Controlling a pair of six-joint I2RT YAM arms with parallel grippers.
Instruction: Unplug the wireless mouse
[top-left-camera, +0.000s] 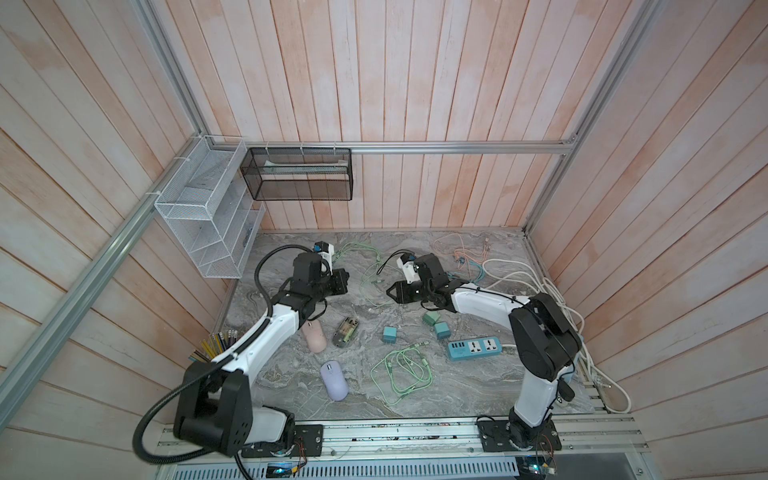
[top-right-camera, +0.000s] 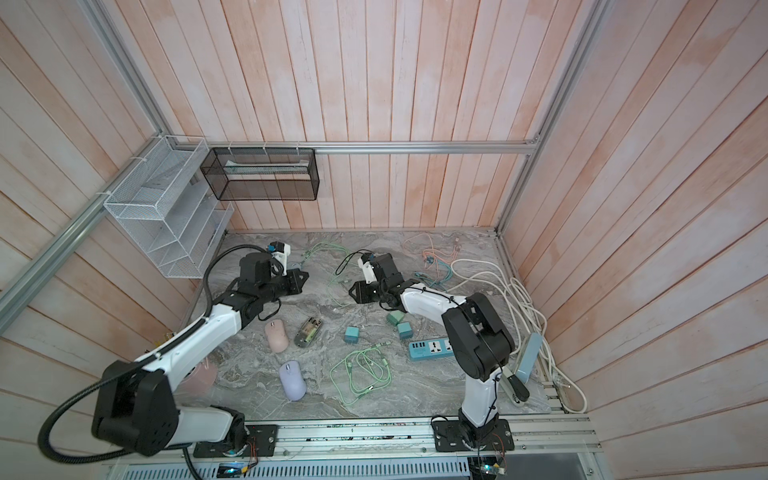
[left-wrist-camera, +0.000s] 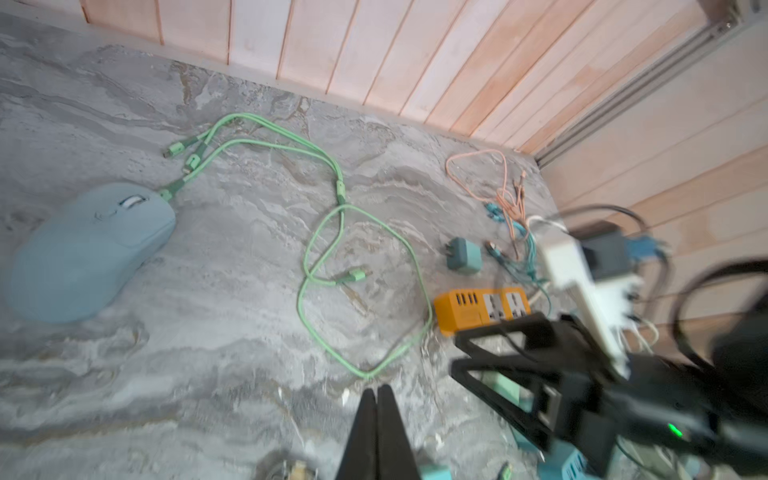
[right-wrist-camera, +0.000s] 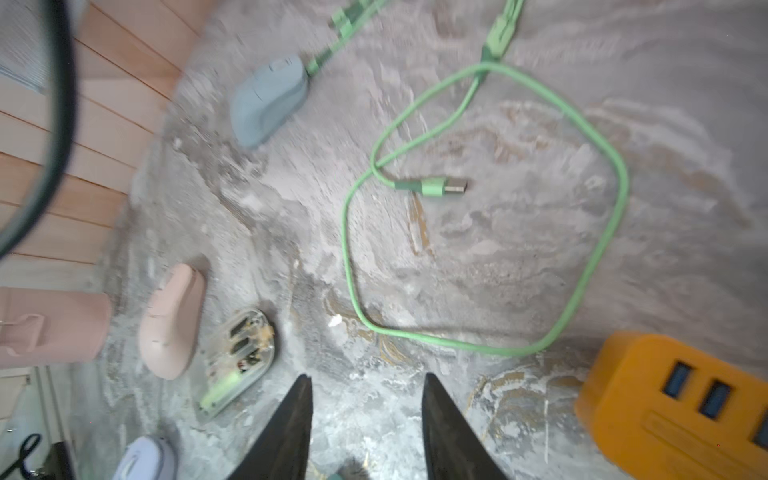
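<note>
A blue-grey mouse lies on the marble top at the back left, with a green cable connector at its front end; it also shows in the right wrist view (right-wrist-camera: 268, 100). My left gripper (top-left-camera: 342, 281) hangs over that area, its fingers together at the bottom of the left wrist view with nothing visible between them. My right gripper (top-left-camera: 396, 293) is over the table centre; its fingers stand apart in the right wrist view, empty, above bare marble beside the green cable (right-wrist-camera: 448, 344).
An orange power strip (left-wrist-camera: 456, 312), teal and green cubes (top-left-camera: 389, 334), a blue strip (top-left-camera: 474, 347), pink (top-left-camera: 314, 338), transparent (top-left-camera: 345, 332) and lavender (top-left-camera: 334, 381) mice, and loose cables surround the grippers. Wire racks (top-left-camera: 196, 200) hang at the left.
</note>
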